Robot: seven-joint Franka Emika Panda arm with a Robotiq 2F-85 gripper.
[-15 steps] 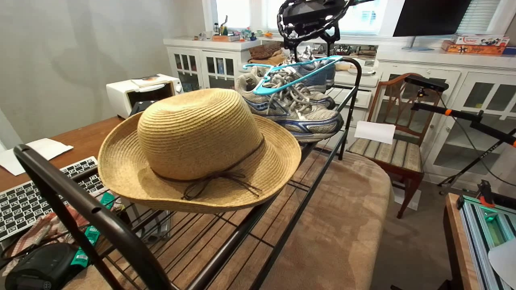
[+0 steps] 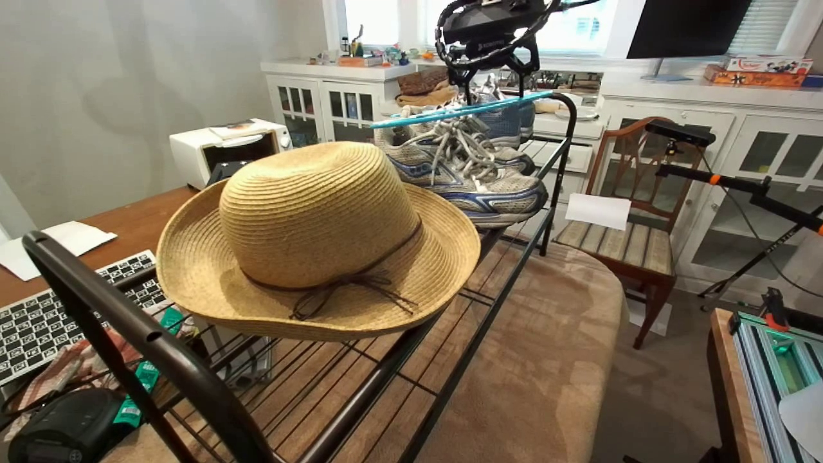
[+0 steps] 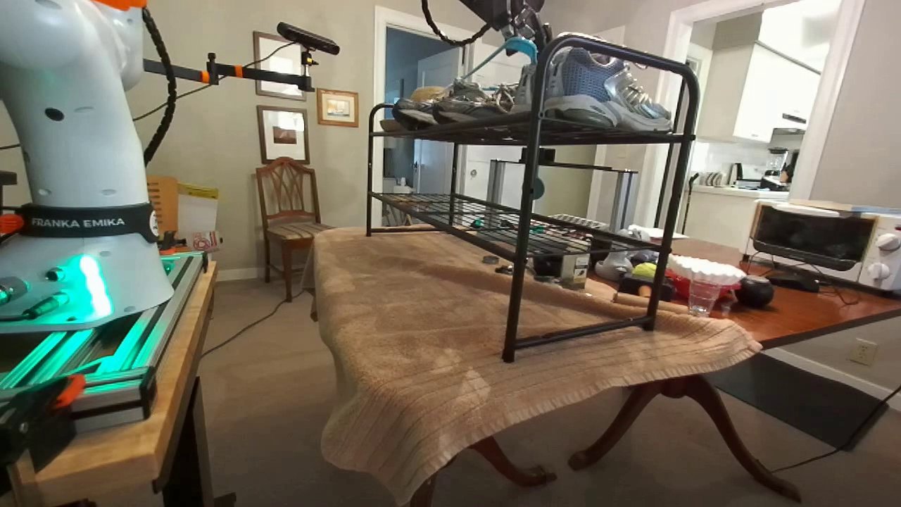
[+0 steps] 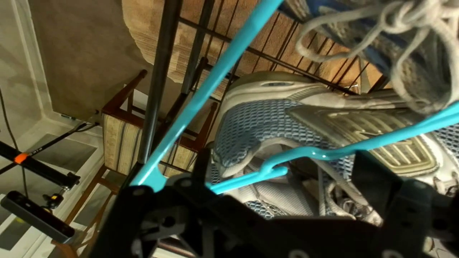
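Note:
A turquoise hanger (image 2: 432, 118) lies across the tops of the sneakers (image 2: 494, 197) on the rack's upper shelf, seen nearly edge-on. In the wrist view its long bar (image 4: 215, 77) slants up from left of the fingers, and another stretch of it runs through the gap between them. My gripper is open, pointing down over a blue-and-grey shoe (image 4: 266, 124). Exterior view 2 shows the gripper only partly, at the top edge, with the hanger (image 3: 520, 46) just beneath. Whether a finger touches the hanger I cannot tell.
A straw hat (image 2: 316, 224) occupies the near end of the black rack (image 2: 146, 332). More shoes (image 3: 600, 89) stand at its other end. Beneath is a towel-covered table (image 3: 405, 313); a toaster oven (image 3: 811, 241) sits beyond the rack.
The hanger has turned from showing its open outline to nearly edge-on, its left end now nearer the hat. My gripper has shifted slightly left. Hat and shoes look unmoved.

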